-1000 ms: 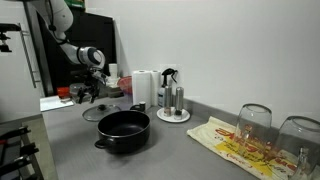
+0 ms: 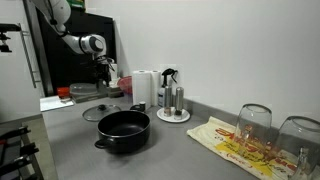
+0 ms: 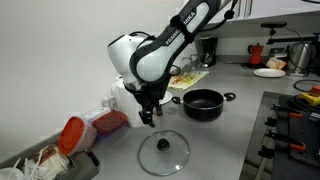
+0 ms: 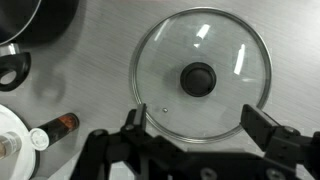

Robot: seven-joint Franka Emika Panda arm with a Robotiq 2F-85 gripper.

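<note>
A round glass lid (image 4: 190, 118) with a black knob (image 4: 198, 79) lies flat on the grey table. In the wrist view my gripper is open above it, its black fingers spread wide with nothing between them; the knob sits beyond the fingertips. Exterior view 2 has the gripper (image 3: 148, 114) hanging over the far part of the lid (image 3: 178, 158), clear of it. An open black pot (image 2: 124, 131) with two handles stands beside the lid, uncovered and apparently empty; its rim and a handle (image 4: 15, 66) reach into the wrist view's corner.
A white plate (image 2: 173, 118) carries several bottles behind the pot, near a paper towel roll (image 2: 145, 86). Two upturned glasses (image 2: 254, 122) stand on a patterned cloth (image 2: 222, 137) at right. A red pot (image 3: 79, 132) and containers stand beyond the lid. Table between pot and cloth is clear.
The gripper has risen from low over the table by the lid and shifted slightly right in exterior view 1. Lid and pot have stayed put.
</note>
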